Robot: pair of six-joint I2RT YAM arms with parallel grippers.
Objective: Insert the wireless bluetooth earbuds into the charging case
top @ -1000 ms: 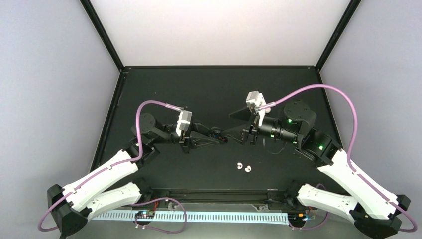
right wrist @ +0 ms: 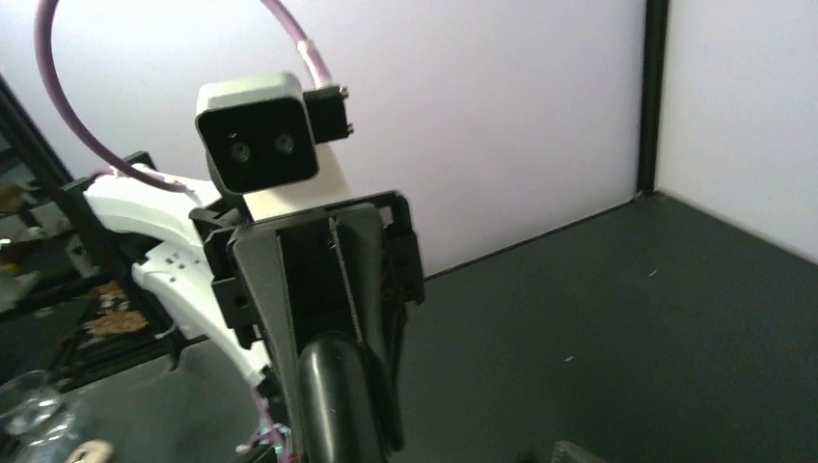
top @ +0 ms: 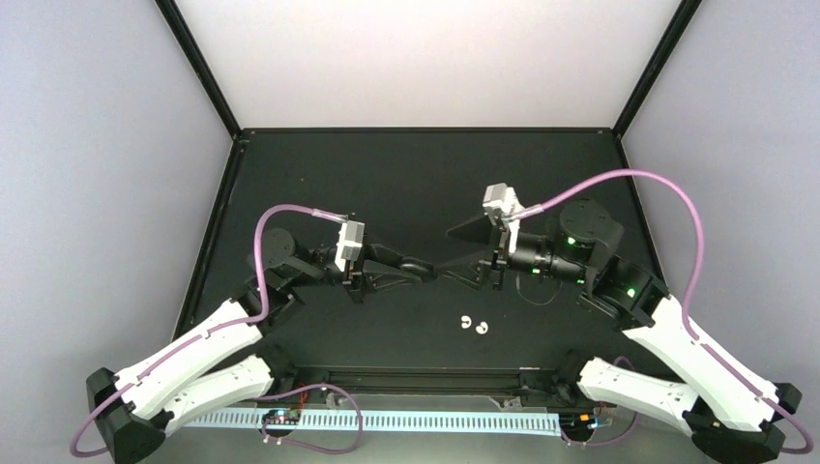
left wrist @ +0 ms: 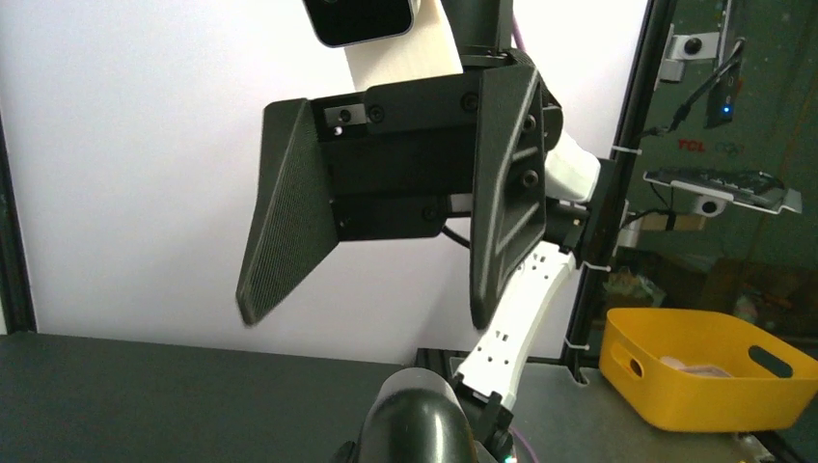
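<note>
Two white earbuds, one [top: 466, 322] just left of the other [top: 482, 329], lie on the black table, below my right gripper in the top view. My left gripper [top: 418, 272] is shut on the black charging case [right wrist: 333, 395]. In the left wrist view, the case [left wrist: 417, 424] shows a smooth rounded outside with its lid down; what is inside is hidden. My right gripper stands open close to the case, its fingers [left wrist: 289, 207] spread and nothing between them.
A yellow basket [left wrist: 709, 371] stands outside the work area in the left wrist view. Apart from the earbuds, the black table [top: 387, 164] is clear. The two grippers are very close together above its middle.
The case's lid, standing open with small lights showing earlier, is now down. My right gripper has shifted slightly right and down in the top view; the left has shifted slightly left. The earbuds are unmoved.
</note>
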